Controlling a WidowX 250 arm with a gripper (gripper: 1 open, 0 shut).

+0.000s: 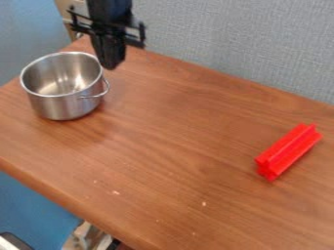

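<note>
My black gripper (111, 54) is high at the top left, above and behind the rim of a steel pot (62, 98) with a wire handle. Its fingertips are small and dark, and I see nothing clearly held between them. A red oblong object (287, 151) lies on the wooden table (170, 176) at the right.
The middle and front of the table are clear. A grey wall (241, 39) runs behind it, and the table's left edge drops off beside a blue surface (26, 186).
</note>
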